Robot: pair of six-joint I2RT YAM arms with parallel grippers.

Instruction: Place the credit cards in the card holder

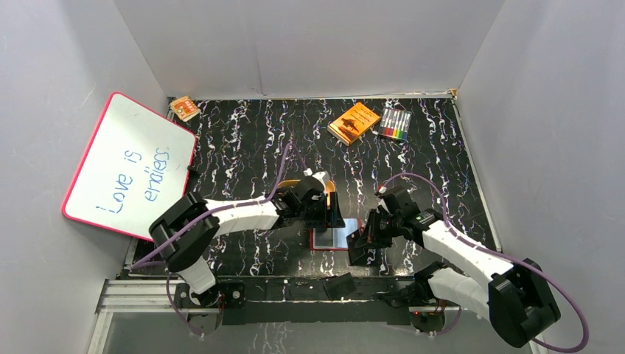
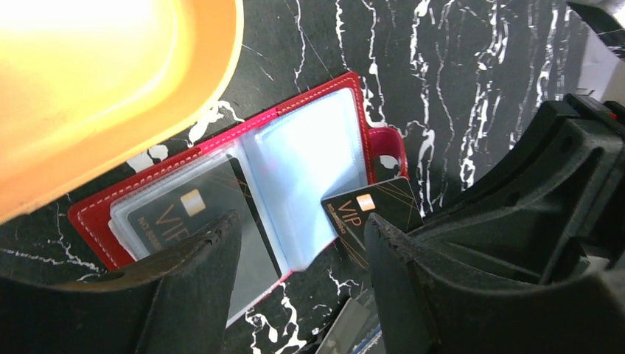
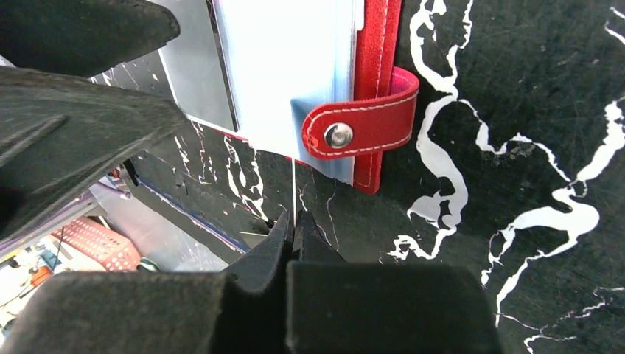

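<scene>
The open red card holder (image 1: 336,247) lies flat near the table's front, a black VIP card (image 2: 210,203) in its left clear sleeve. Its right pocket (image 2: 306,162) looks pale and empty. My right gripper is shut on another black VIP card, which shows edge-on in the right wrist view. That card stands beside the pocket's lower right edge; whether it touches cannot be told. Above the holder, my left gripper hangs open, fingers apart, nothing between them. A red snap strap (image 3: 361,125) sticks out at the holder's right side.
An orange-yellow tray (image 2: 199,81) sits just behind the holder, partly under the left arm. Farther back lie an orange book (image 1: 354,123) and a pack of markers (image 1: 395,124). A whiteboard (image 1: 133,168) leans at the left. The right side of the table is free.
</scene>
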